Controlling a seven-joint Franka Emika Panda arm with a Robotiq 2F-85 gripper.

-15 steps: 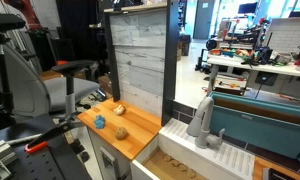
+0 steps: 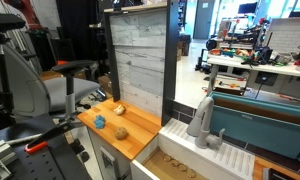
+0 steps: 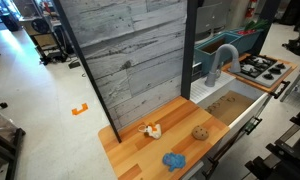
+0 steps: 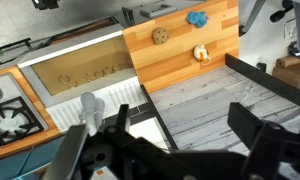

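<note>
On the wooden counter (image 3: 140, 150) lie a crumpled blue item (image 3: 173, 160), a round brown item like a cookie (image 3: 200, 132) and a small white-and-orange object (image 3: 152, 129). All three are apart from one another. From above, the wrist view shows the same blue item (image 4: 197, 18), brown item (image 4: 160, 35) and white object (image 4: 201, 53) near the top. My gripper is high over the scene, its dark fingers spread wide at the bottom of that view. It is open, and nothing shows between the fingers.
Beside the counter is a white sink basin (image 4: 82, 68) with a grey faucet (image 3: 228, 55). Past it stands a stove top (image 3: 262, 70). A grey wood-plank panel (image 2: 140, 65) rises behind the counter, and a blue bin (image 2: 255, 115) sits behind the sink.
</note>
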